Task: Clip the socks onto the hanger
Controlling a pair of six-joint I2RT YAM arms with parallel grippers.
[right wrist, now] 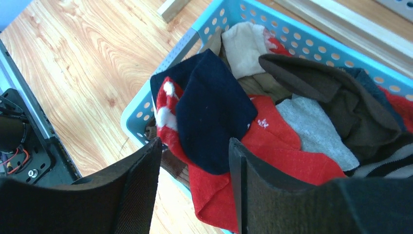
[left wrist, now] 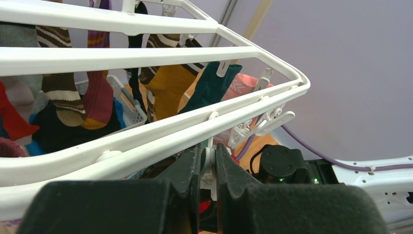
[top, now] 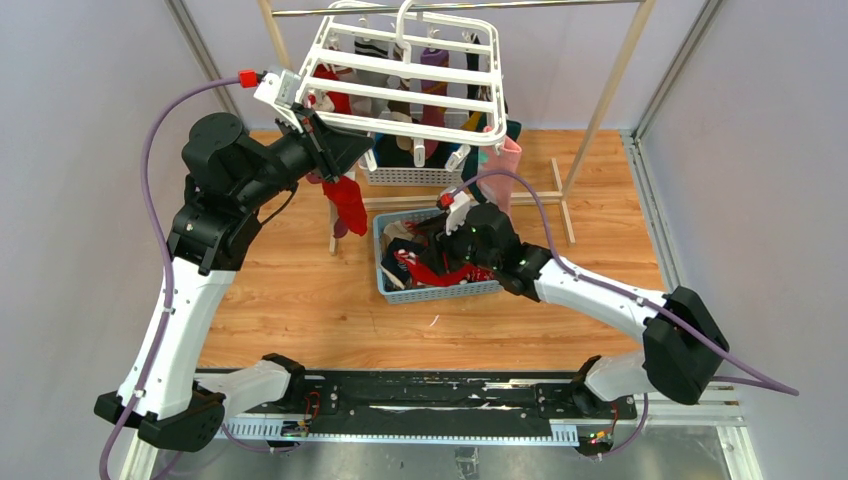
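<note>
The white hanger (top: 405, 87) hangs from the rail, with several socks clipped beneath it. At its near edge, my left gripper is shut on a white clip (left wrist: 209, 181) under the front bar; no sock shows in that clip. Over the blue basket (right wrist: 168, 61) of loose socks, my right gripper is open with its fingers pointing down. Beyond the fingertips lie a navy sock (right wrist: 219, 112) with a red-and-white patterned part and a red sock (right wrist: 292, 161). Nothing is visibly gripped between the right fingers.
Free clips (left wrist: 275, 121) show along the hanger's front bar to the right. A pink sock (top: 500, 160) hangs at the right corner, and a red sock (top: 347, 205) at the left. Behind is a grey-white basket (top: 415, 176). Bare floor (top: 330, 325) lies in front.
</note>
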